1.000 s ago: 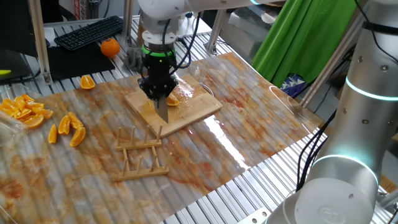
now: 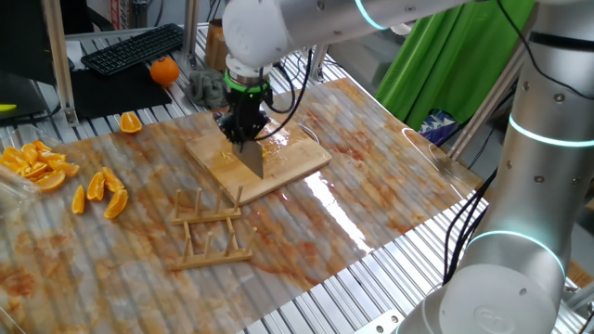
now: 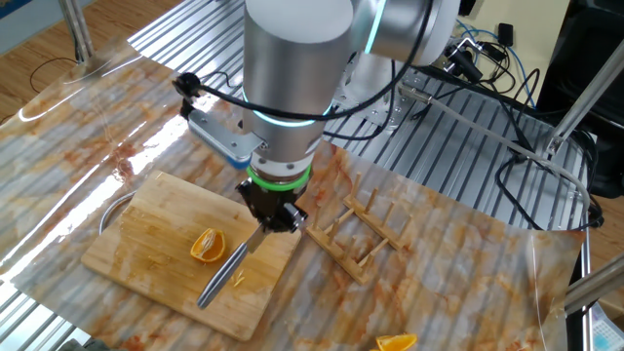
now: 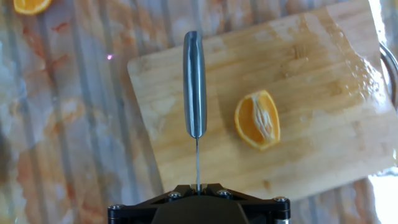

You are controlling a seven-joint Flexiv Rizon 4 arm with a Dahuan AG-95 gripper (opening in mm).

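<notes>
My gripper is shut on a knife point(image 4: 194, 87); the blade shows edge-on running into the fingers, and the metal handle points away from them. In exterior view 1 the broad blade point(image 2: 250, 159) hangs below the gripper point(image 2: 243, 139), over the wooden cutting board point(image 2: 288, 175). An orange wedge point(image 4: 257, 120) lies on the board, to the right of the knife and apart from it in the wrist view. From exterior view 2, the wedge point(image 3: 208, 246) sits beside the handle point(image 3: 222, 277). Whether the blade touches the board I cannot tell.
A wooden peg rack point(image 2: 212, 232) stands just in front of the board. Several orange wedges point(image 2: 37, 167) are heaped at the left, with a few loose ones nearby. A whole orange point(image 2: 164, 70) and a keyboard point(image 2: 133, 48) are at the back. The table's right side is clear.
In exterior view 1 my gripper has shifted a little to the right over the board, the knife still held. The orange wedge seen beside the blade a second ago is now hidden there.
</notes>
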